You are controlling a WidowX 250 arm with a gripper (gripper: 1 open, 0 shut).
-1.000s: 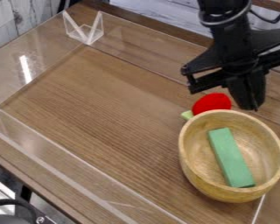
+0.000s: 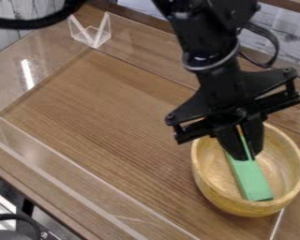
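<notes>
A wooden bowl (image 2: 209, 188) sits at the right of the wooden table, holding a green bar-shaped object (image 2: 250, 180). The black gripper (image 2: 240, 141) is low over the bowl, its tips at the upper end of the green bar. Whether the fingers are open or shut on it is hard to tell. The red object seen earlier behind the bowl is hidden by the gripper.
A clear plastic stand (image 2: 90, 31) is at the back left. The left and middle of the table (image 2: 90, 122) are clear. A white panel edges the back right.
The gripper has come down and toward the camera, from above and behind the bowl to the top of the green bar, covering the red object.
</notes>
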